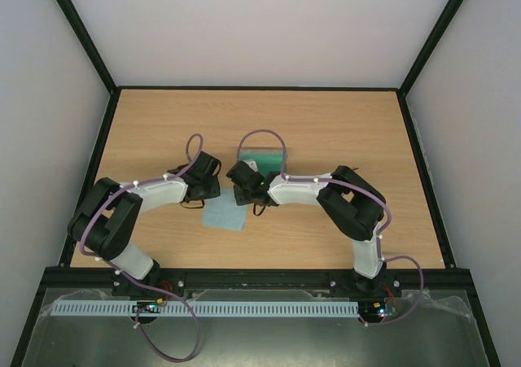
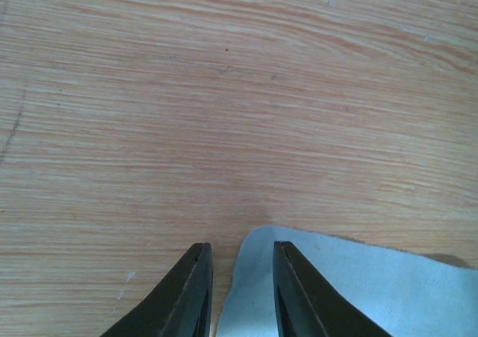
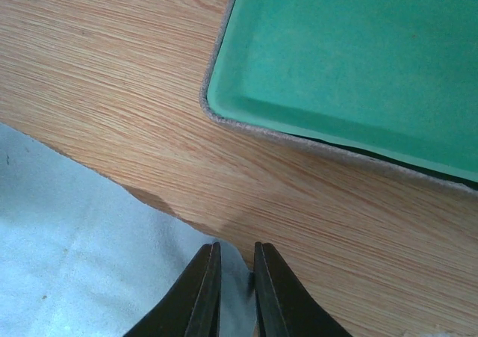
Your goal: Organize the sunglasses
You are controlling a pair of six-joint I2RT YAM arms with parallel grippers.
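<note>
A light blue cloth [image 1: 224, 212] lies on the table between the arms. My left gripper is part open above the cloth's rounded corner [image 2: 261, 243], nothing seen held between its fingers. My right gripper is over another corner of the cloth [image 3: 89, 255], fingers slightly apart, the cloth's edge showing beneath the gap. Behind the right gripper is a green-lined case [image 1: 262, 159], seen as an open green tray with grey rim [image 3: 336, 68] in the right wrist view. I cannot make out any sunglasses.
The wooden table [image 1: 326, 123] is clear at the back and sides. Both arms meet near the middle, their wrists close together over the cloth and case.
</note>
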